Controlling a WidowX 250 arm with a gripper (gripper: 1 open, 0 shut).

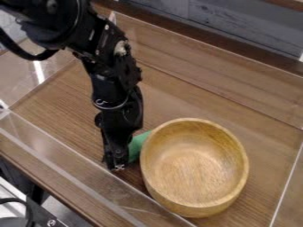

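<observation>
My black gripper (119, 152) reaches down to the wooden counter just left of a light wooden bowl (196, 164). A green object (137, 144) lies low between the gripper and the bowl, partly hidden by both. The gripper's fingers are dark and overlap the green object, so what is between them is hard to make out.
The counter (225, 89) is clear behind and to the right of the bowl. A clear plastic edge runs along the front left, and a wall stands at the back.
</observation>
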